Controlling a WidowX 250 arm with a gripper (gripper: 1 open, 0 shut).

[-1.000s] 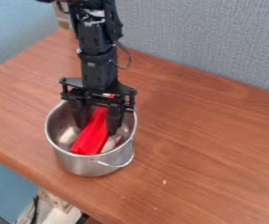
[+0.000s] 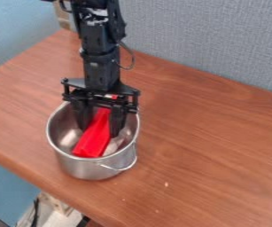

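A steel pot with a wire handle stands near the left front edge of the wooden table. Inside it lies a red object, leaning along the pot's interior, with some pale item partly visible beside it. My black gripper reaches down from above into the pot, its fingers on either side of the red object's upper part. Whether they grip it I cannot tell.
The table is clear to the right and behind the pot. A grey wall runs along the back. The table's edge drops off at the lower left, with clutter below.
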